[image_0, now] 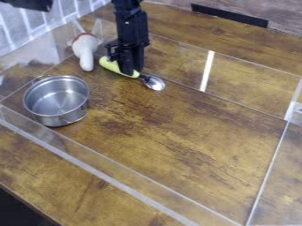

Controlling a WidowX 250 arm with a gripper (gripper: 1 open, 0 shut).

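My black gripper [129, 60] is low over the back left of the wooden table, shut on a spoon with a yellow-green handle [109, 64]. The spoon's silver head [153, 82] points toward the front right; the middle of the handle is hidden behind the fingers. A steel pot [56, 100] stands at the left, in front of the spoon. A white mushroom-like toy [84, 51] lies just left of the gripper.
Clear plastic edging runs around the work area on the wooden table [189, 150]. The middle and right of the table are free. A dark strip [229, 14] lies at the back right.
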